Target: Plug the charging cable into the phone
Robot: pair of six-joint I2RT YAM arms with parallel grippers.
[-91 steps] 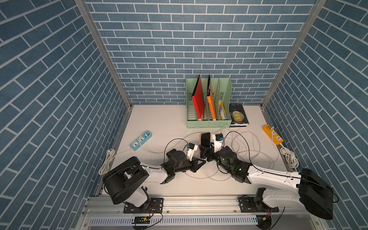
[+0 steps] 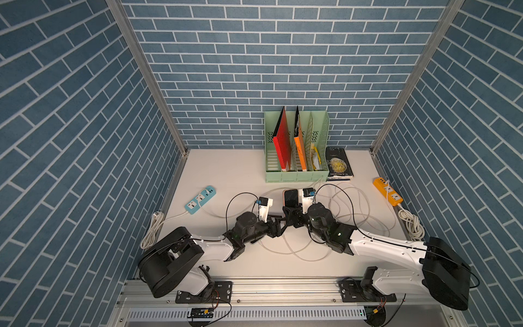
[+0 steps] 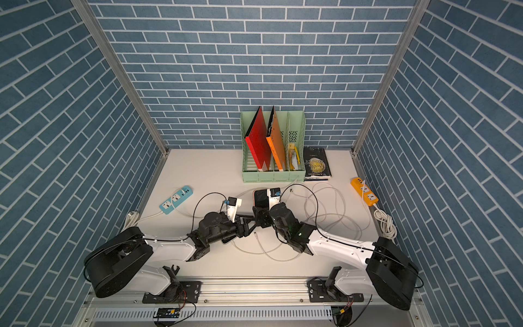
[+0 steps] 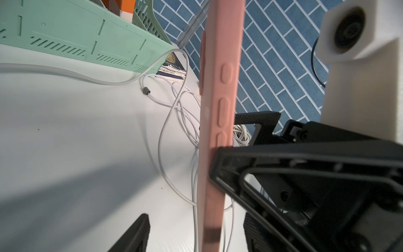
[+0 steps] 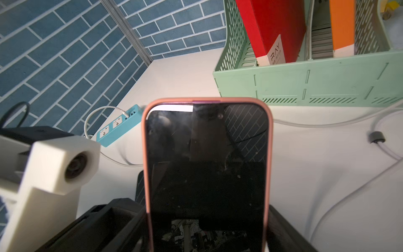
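A pink-edged phone (image 2: pixel 291 197) is held up off the table, its dark screen (image 5: pixel 207 168) facing the right wrist camera. My right gripper is shut on it across its width, a black finger (image 4: pixel 228 163) against the side edge in the left wrist view. My left gripper stands open; its fingertips (image 4: pixel 140 231) lie on either side of the edge-on phone, apart from it. White cable (image 4: pixel 165 174) loops over the table behind, with a dark grey-capped end (image 5: pixel 376 137). A second thin cable end (image 3: pixel 256 233) lies near the left gripper.
The green file rack (image 2: pixel 297 176) with red and orange folders stands at the back, a black book (image 2: pixel 338 163) beside it. A blue power strip (image 2: pixel 200 199) is at left, an orange one (image 2: pixel 387 191) at right. A dark flat object (image 5: pixel 139 184) lies behind the phone.
The left gripper has moved up and slightly left in the view, close to the phone and right gripper. The left gripper now covers most of the dark flat object. The right arm has shifted only slightly.
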